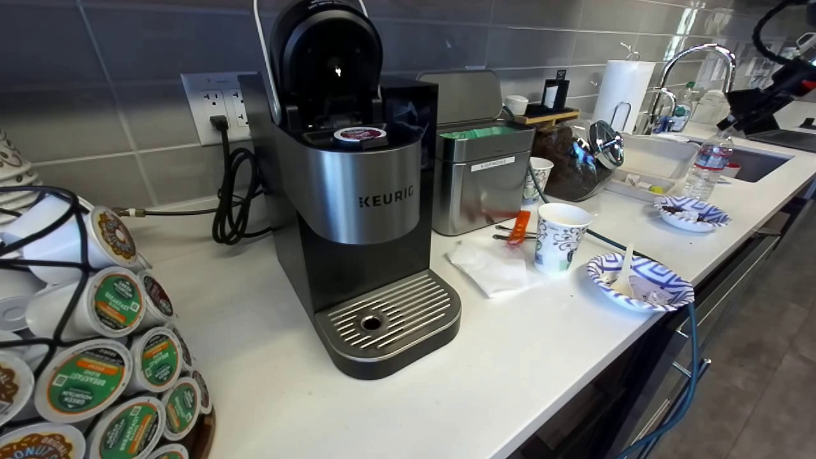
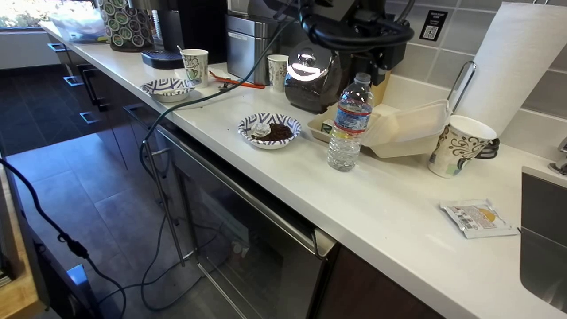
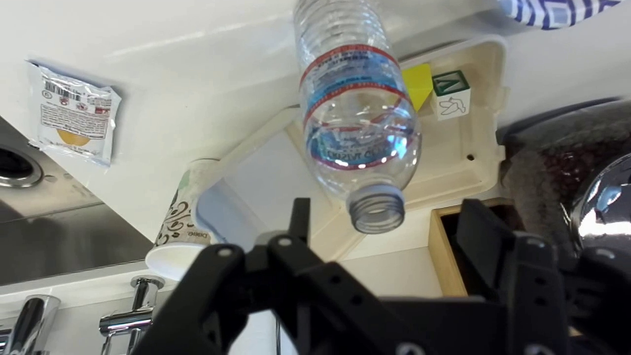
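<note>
A clear plastic water bottle [image 3: 358,112] with a red-and-blue label and an uncapped mouth stands upright on the counter. The same bottle [image 2: 351,125] is in front of the takeout box in exterior view 2. My gripper is open, its two dark fingers on either side of the bottle's mouth in the wrist view, with gaps showing on both sides. From exterior view 1 the gripper [image 1: 727,125] appears just above the bottle [image 1: 707,168]. Whether the fingertips reach down to neck height cannot be told.
Around the bottle are an open takeout box [image 2: 396,139] with small blocks, an upright paper cup [image 2: 461,146], a patterned bowl [image 2: 269,143] and a glass jar [image 2: 313,77]. A foil packet [image 2: 479,218] lies near the sink [image 2: 545,234]. Counter in front is clear.
</note>
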